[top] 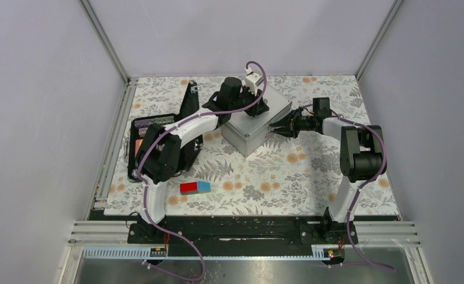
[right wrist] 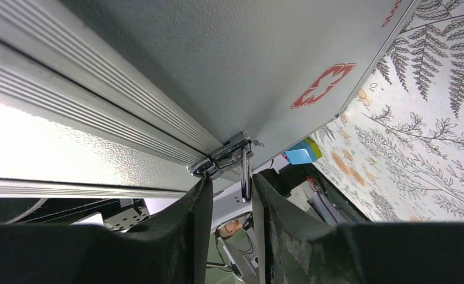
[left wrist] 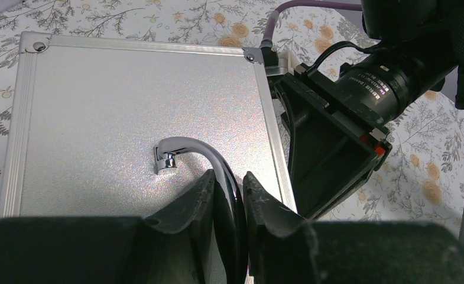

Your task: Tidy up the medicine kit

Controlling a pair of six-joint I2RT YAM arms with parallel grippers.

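Note:
The silver medicine kit (top: 247,141) stands with its lid down near the back middle of the table. Its chrome lid handle (left wrist: 188,145) runs between the fingers of my left gripper, which is shut on it. At the kit's latch side is my right gripper (top: 273,128), with a gap between its fingers. Just beyond these fingertips, in the right wrist view, a metal latch (right wrist: 232,152) sits at the lid seam, and a thin loop (right wrist: 246,174) hangs from it into the gap. No grip on the loop shows. A red cross emblem (right wrist: 324,86) marks the kit's side.
An open black case (top: 132,165) with packets inside lies at the left, partly covered by my left arm. Near the front left rests a red and blue box (top: 195,187). Bare patterned cloth (top: 276,183) covers the middle front.

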